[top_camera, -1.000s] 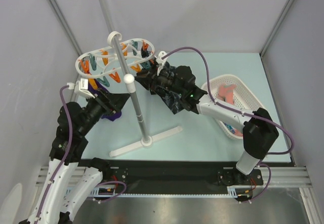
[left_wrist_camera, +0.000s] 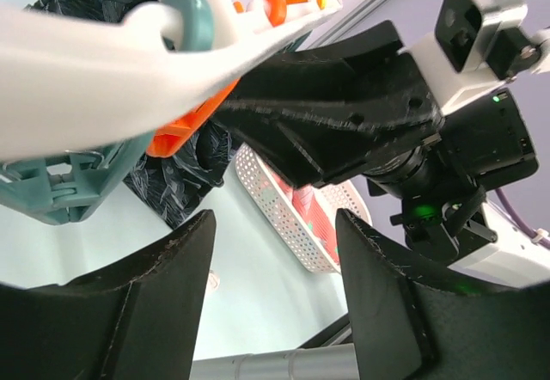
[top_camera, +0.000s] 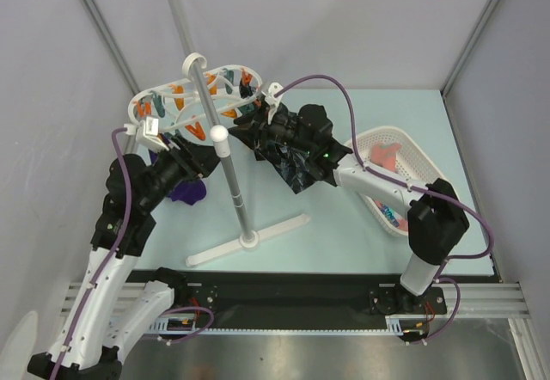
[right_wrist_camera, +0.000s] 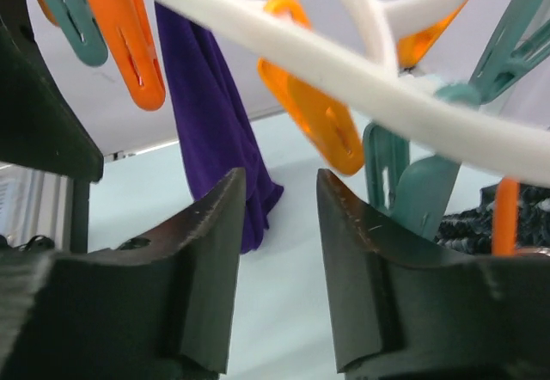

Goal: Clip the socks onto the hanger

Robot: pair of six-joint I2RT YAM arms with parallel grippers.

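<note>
A white round hanger (top_camera: 243, 71) with orange and teal clips stands on a pole (top_camera: 236, 195). A purple sock (right_wrist_camera: 206, 122) hangs below it at the left; dark crumpled socks (top_camera: 288, 169) lie on the right side, beneath the hanger. My left gripper (top_camera: 185, 158) is at the hanger's front left, beside the pole, fingers apart with nothing between them in the left wrist view, orange and teal clips (left_wrist_camera: 51, 186) just beyond. My right gripper (top_camera: 249, 131) is at the hanger's right edge, fingers apart under an orange clip (right_wrist_camera: 322, 113), nothing visible between them.
A white basket (top_camera: 412, 161) with pink and blue items stands at the right. The white cross foot (top_camera: 210, 253) of the stand spans the front middle. The front right of the table is clear.
The left arm has shifted slightly, its wrist cable moving right. The right arm has moved very little.
</note>
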